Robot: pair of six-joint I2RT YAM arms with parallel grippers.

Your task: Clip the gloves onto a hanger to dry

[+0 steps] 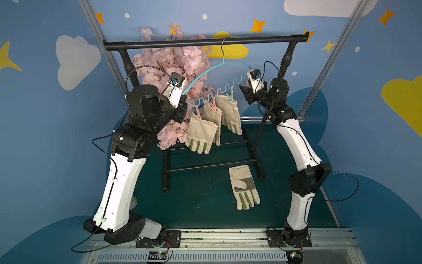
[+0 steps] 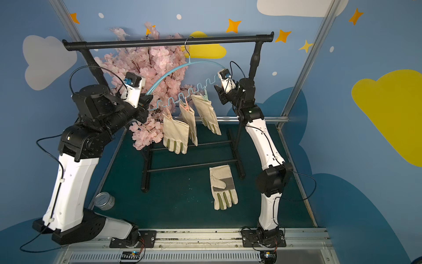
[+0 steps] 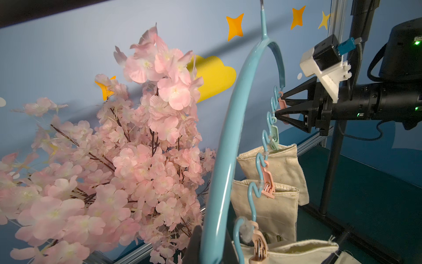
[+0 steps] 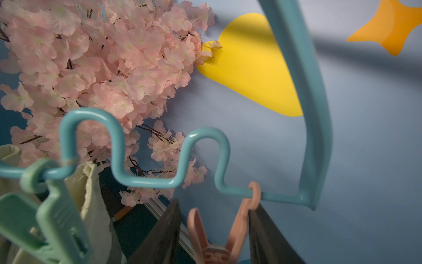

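Off the black rail hangs a light-blue hanger [image 3: 230,127] with a wavy lower bar. My left gripper is shut on the hanger's left arm. Three cream gloves hang clipped along the bar: the left glove [image 1: 203,132], the middle glove [image 2: 187,123] and the right glove [image 1: 229,114]. Near the bar's right end, a pink clip [image 4: 239,228] hangs between the parted fingers of my right gripper, partly open around it. No glove shows in that clip. Another glove [image 1: 244,187] lies flat on the dark green floor.
Pink blossom branches [image 1: 175,66] stand behind the hanger's left side. The rack's lower bars [image 1: 211,165] cross above the floor behind the loose glove. A tin [image 2: 104,201] stands at the front left. Floor around the loose glove is clear.
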